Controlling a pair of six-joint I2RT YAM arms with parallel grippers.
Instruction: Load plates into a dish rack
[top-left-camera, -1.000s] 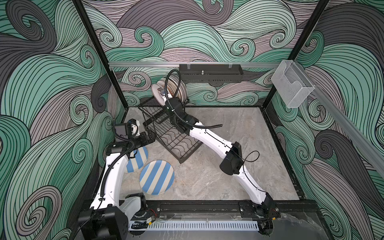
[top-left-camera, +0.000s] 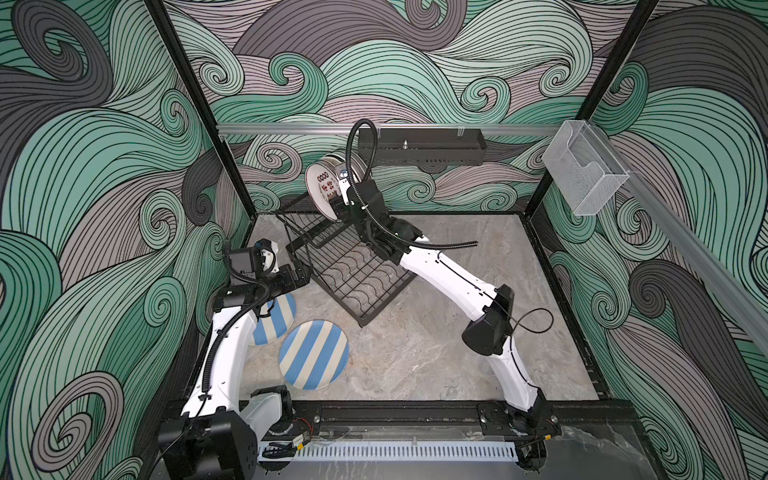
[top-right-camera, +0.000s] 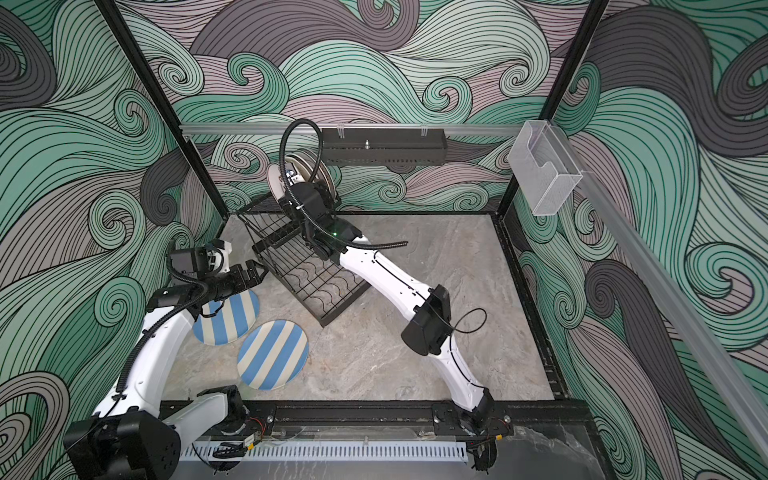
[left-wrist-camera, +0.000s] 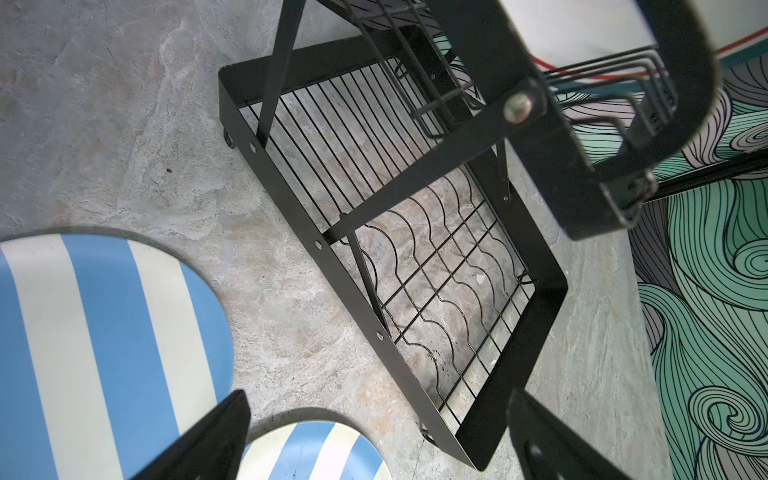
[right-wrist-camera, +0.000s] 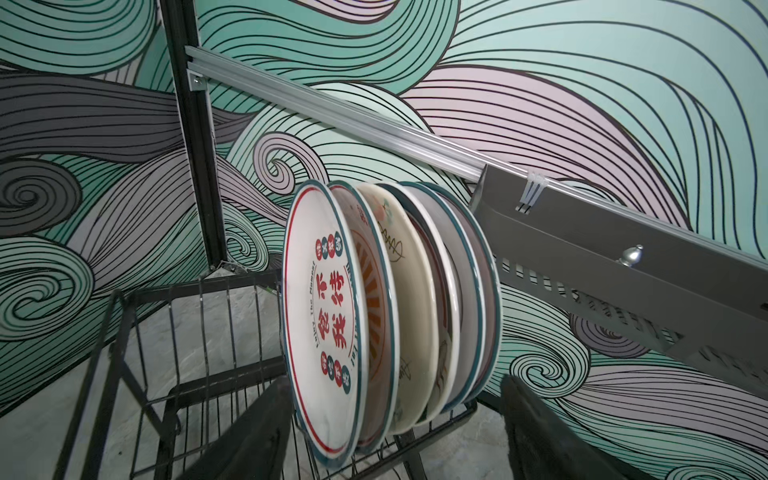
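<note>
Several white plates (right-wrist-camera: 326, 312) with teal rims and printed patterns stand on edge, side by side, on the upper tier of the black dish rack (top-left-camera: 352, 288) at its far end. The front one carries red lettering. My right gripper is at this stack, its fingers (right-wrist-camera: 256, 432) spread apart on either side of the plates in view; I cannot tell whether they touch. The rack's wavy lower tier (left-wrist-camera: 448, 288) is empty. My left gripper hangs open left of the rack, nothing between its fingers.
Two round blue-and-cream striped pieces (top-left-camera: 314, 354) lie on the table left of and in front of the rack, one partly under the left arm. A dark wall shelf (right-wrist-camera: 624, 272) juts close to the plates. The table's right side (top-left-camera: 512, 272) is mostly clear.
The right arm has swung right and slightly outward at its elbow, and its gripper has shifted slightly right along the plates. The left arm and striped pieces have stayed put.
</note>
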